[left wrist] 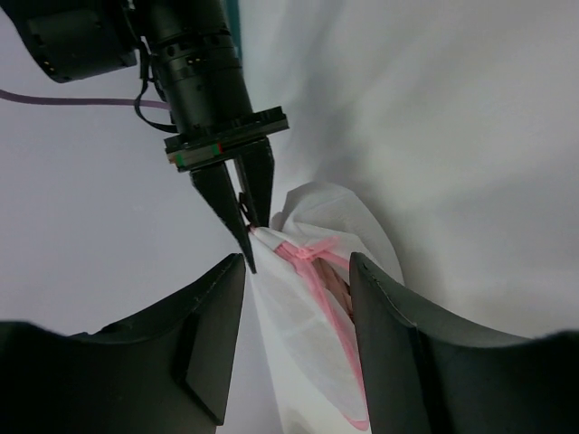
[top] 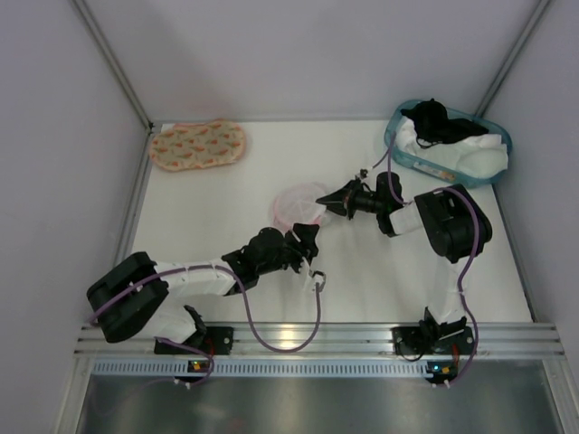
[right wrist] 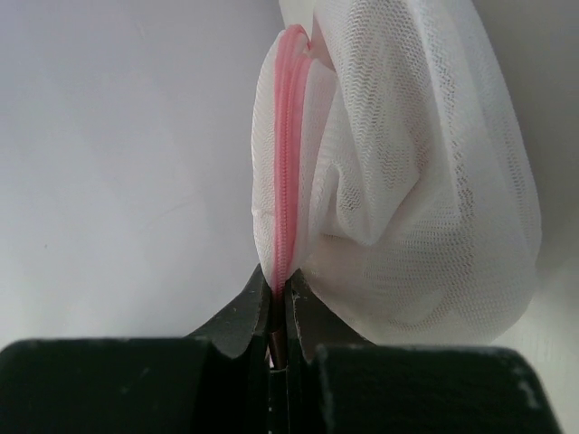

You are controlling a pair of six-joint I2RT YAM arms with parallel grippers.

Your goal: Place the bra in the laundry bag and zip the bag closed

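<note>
The white mesh laundry bag with a pink zipper lies mid-table. My right gripper is shut on its zipper edge; in the right wrist view the pink zipper rises from between the fingertips and loose white mesh bunches beside it. My left gripper stands part open over the bag, near its front edge in the top view, with the pink zipper and a peach-coloured patch seen beyond and between its fingertips. Whether that patch is the bra is not clear.
A teal basket with white and black garments sits at the back right. A patterned peach pad lies at the back left. The table's front and left parts are otherwise clear.
</note>
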